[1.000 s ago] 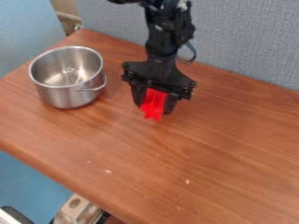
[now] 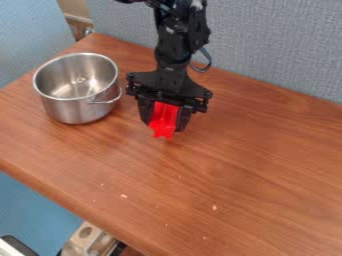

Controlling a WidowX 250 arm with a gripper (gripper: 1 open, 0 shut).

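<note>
In the camera view my black gripper (image 2: pixel 166 108) reaches down to the middle of the wooden table (image 2: pixel 214 190), shut on a red object (image 2: pixel 163 124) that hangs from between its fingers. A steel pot (image 2: pixel 67 92) with side handles stands to the left of the gripper, apart from it. Whether the red object touches the tabletop is hard to tell.
The table's front and right are clear. Its left edge drops to a blue floor (image 2: pixel 24 200), with some metal hardware at the lower left. A grey padded wall (image 2: pixel 281 45) runs along the back.
My gripper has shifted a little to the left, toward the pot, with the red object still in it. The pot has not moved.
</note>
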